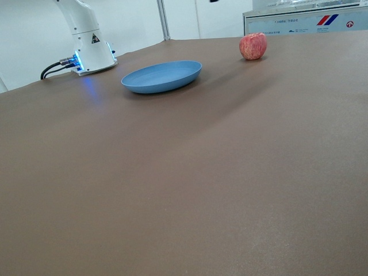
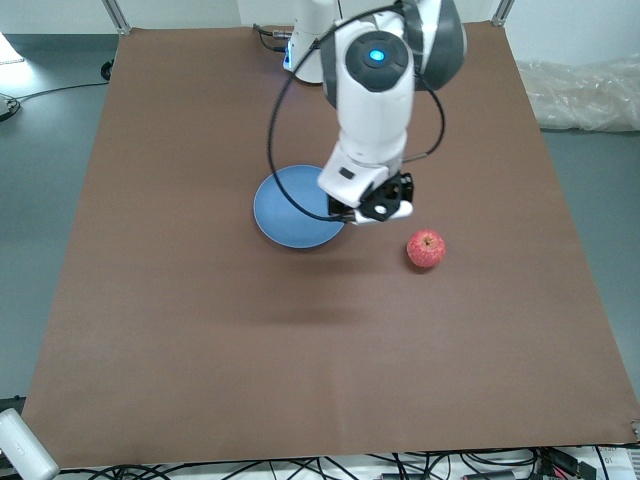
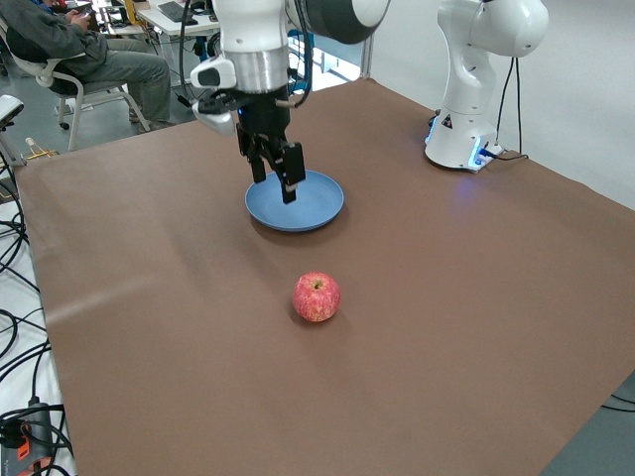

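A red apple (image 2: 426,248) sits on the brown table (image 2: 200,330). Beside it lies a blue plate (image 2: 280,215), empty. My black gripper (image 3: 289,191) points down above the plate in the right view, apart from the apple. In the left view it is mostly hidden under the white wrist, up and left of the apple. Whether its fingers are open or shut is unclear.
My white arm base (image 3: 456,139) stands at the table's edge. Cables (image 2: 420,465) run along the near edge in the left view. A seated person (image 3: 74,69) is beyond the table. Most of the tabletop is clear.
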